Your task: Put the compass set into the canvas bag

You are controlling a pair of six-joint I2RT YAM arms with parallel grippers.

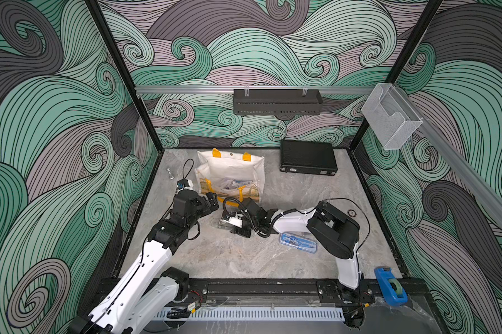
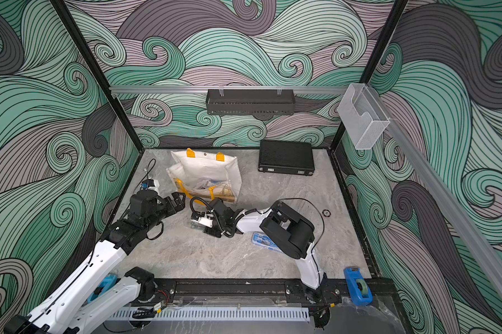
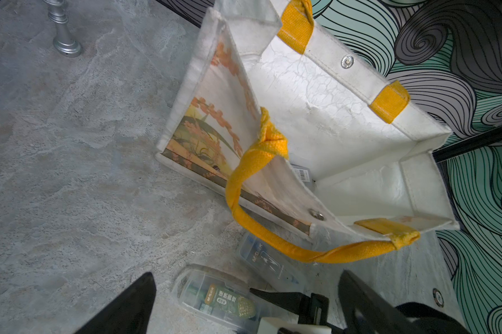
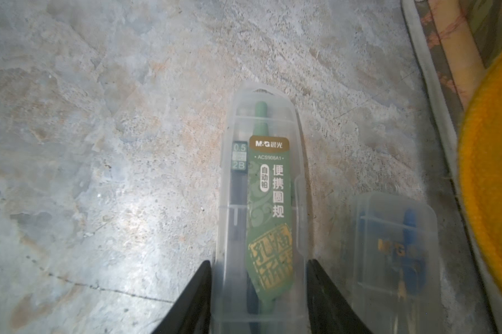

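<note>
A clear compass set case with a green label (image 4: pixel 270 211) lies flat on the table. My right gripper is down over its near end, one finger on each side; whether both fingers press on it I cannot tell. Beside it, close to the bag, lies a second clear case with blue parts (image 4: pixel 398 250). The white canvas bag (image 3: pixel 328 105) stands open behind them, a yellow handle drooping over its front; packages (image 1: pixel 235 183) lie inside. My left gripper (image 1: pixel 213 201) hangs open at the bag's front left, empty.
A blue compass case (image 1: pixel 298 242) lies in front of the right arm. A black case (image 1: pixel 308 157) sits at the back right. A silver chess-like piece (image 3: pixel 67 41) stands left of the bag. The front of the table is mostly clear.
</note>
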